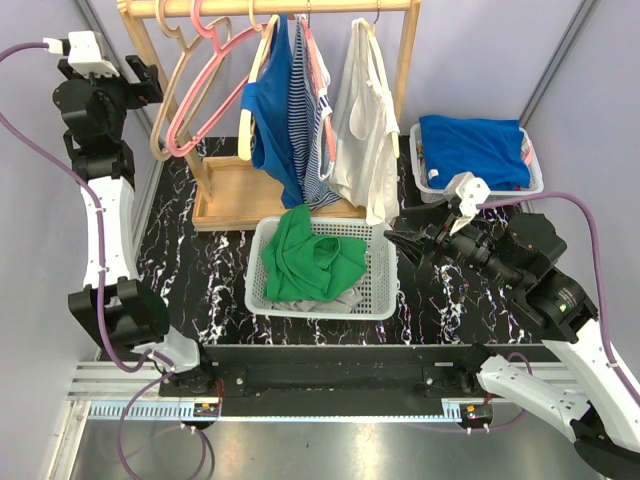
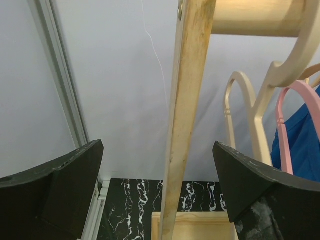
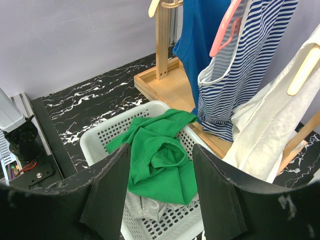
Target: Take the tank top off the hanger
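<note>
Three tank tops hang on the rack: a blue one (image 1: 268, 115), a navy-and-white striped one (image 1: 305, 120) and a cream one (image 1: 360, 130). To their left are a bare beige hanger (image 1: 170, 95) and a bare pink hanger (image 1: 205, 80). A green garment (image 1: 315, 260) lies in the white basket (image 1: 257, 285), over a greyish cloth (image 3: 145, 205). My left gripper is open by the rack's left post, its fingers empty. Open and empty, my right gripper stays near the basket's right side, below the cream top.
The rack's wooden post (image 2: 182, 120) shows between my left fingers in the left wrist view. A second basket (image 1: 535, 180) with folded blue cloth stands at the back right. Black marbled table (image 1: 225, 285) is bare left of the green garment's basket.
</note>
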